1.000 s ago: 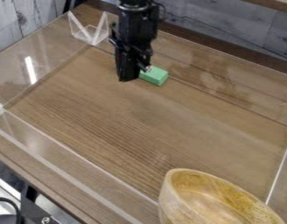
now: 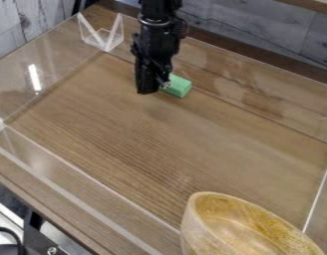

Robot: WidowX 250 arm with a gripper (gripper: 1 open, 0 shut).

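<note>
My gripper (image 2: 152, 81) hangs low over the back middle of the wooden table, its dark body reaching down from the top of the view. A small green block (image 2: 177, 87) lies just to its right, partly behind it. Whether the fingers are open or shut, or touch the block, I cannot make out.
A large tan bowl (image 2: 243, 227) fills the front right. The wooden table (image 2: 140, 149) is bare across its middle. A clear V-shaped stand (image 2: 100, 35) is at the back left, and a grey wall (image 2: 259, 40) runs along the back.
The arm has moved a little down and to the right, toward the green block. The green block looks to be in about the same place.
</note>
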